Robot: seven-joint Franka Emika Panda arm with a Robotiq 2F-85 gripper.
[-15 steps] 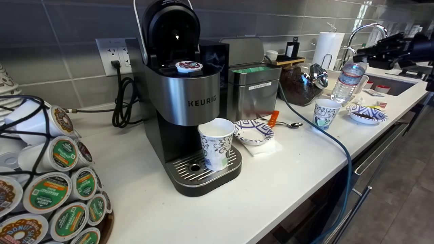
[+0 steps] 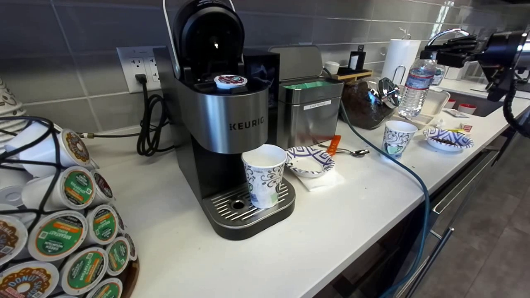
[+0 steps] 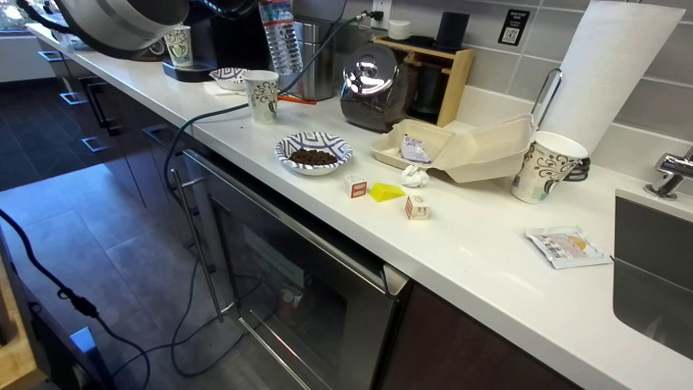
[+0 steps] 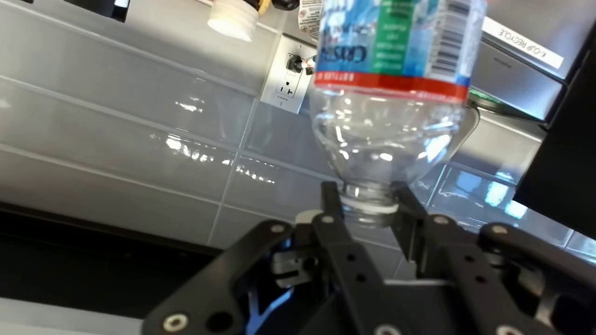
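Observation:
A clear plastic water bottle with a blue-and-red label hangs from my gripper, which is shut on its neck. Both fingers press the neck from opposite sides in the wrist view, just under the bottle's shoulder. In exterior view 1 the bottle leans slightly, base toward the lower left. The second exterior view shows its lower body above the counter, behind and above a patterned paper cup. My gripper's fingers are out of sight in that view.
A Keurig coffee maker has its lid up, with a pod on top and a paper cup on its tray. A bowl of dark grounds, a glass jar and an open takeout box crowd the counter. A blue cable crosses its edge.
In exterior view 1, my gripper and the bottle have moved up and to the left. The bottle stands more upright than before. The cups, bowls and coffee maker have stayed put.

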